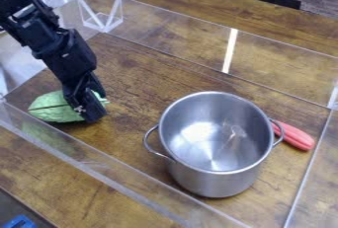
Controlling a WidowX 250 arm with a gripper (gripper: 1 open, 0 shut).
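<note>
My black gripper point(87, 102) is at the left of the camera view, lowered onto a pale green, elongated vegetable-like object point(55, 110) lying on the wooden table and shut on it. The fingertips are partly hidden against the green object. A steel pot point(211, 163) with two side handles stands at the lower right, apart from the gripper, with an empty-looking interior.
A red-handled utensil point(295, 136) lies behind the pot at the right, partly hidden by it. Clear low walls surround the wooden work area point(158, 74). The middle and back are clear. A blue object point(19, 222) sits at the bottom left corner.
</note>
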